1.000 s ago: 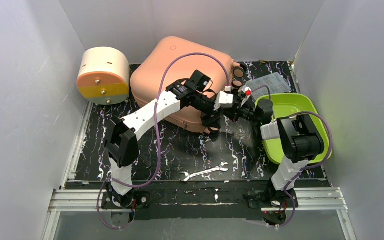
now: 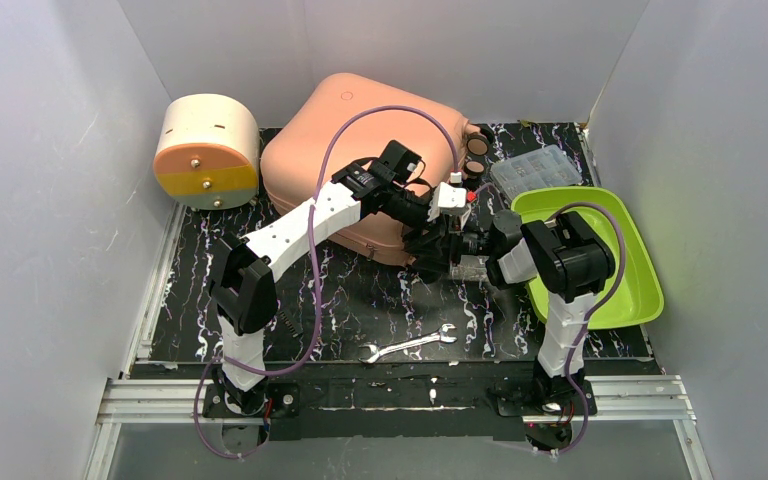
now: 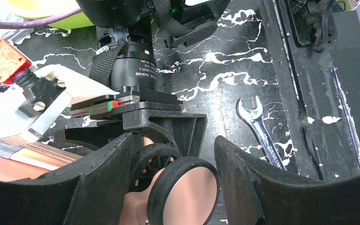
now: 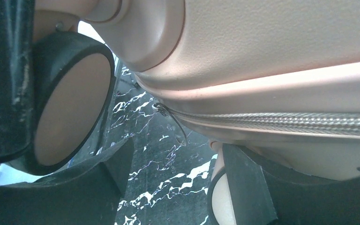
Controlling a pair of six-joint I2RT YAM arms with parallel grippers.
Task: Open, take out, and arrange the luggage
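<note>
The pink suitcase lies on its side at the back middle. My left gripper is around one of its wheels at the front right corner; whether it grips the wheel is unclear. My right gripper is open at that corner, facing the zipper seam. A looped zipper pull hangs a little beyond its fingers, with nothing seen held. In the top view both grippers overlap and partly hide the corner.
A green basin and clear organiser box are at right, a small drawer cabinet at back left. A wrench lies on the front of the marble table.
The right arm has swung left and toward the front, bringing its gripper down beside the suitcase's front right corner. The left arm looks unchanged.
</note>
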